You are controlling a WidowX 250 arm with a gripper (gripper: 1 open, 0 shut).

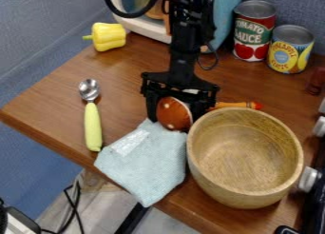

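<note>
The black gripper (177, 99) is low over the table, its fingers around an orange-red round object (173, 112) at the top edge of a light blue cloth (140, 164). Whether the fingers press on it is unclear. A wooden bowl (244, 162) sits just right of and in front of it, and an orange carrot-like object (242, 106) lies behind the bowl.
A spoon with a pale green handle (93, 125) lies on the left, a yellow pepper (105, 35) at the back left. Two cans (253, 30) (290, 48) stand at the back right, bottles along the right edge. The table between the spoon and the pepper is clear.
</note>
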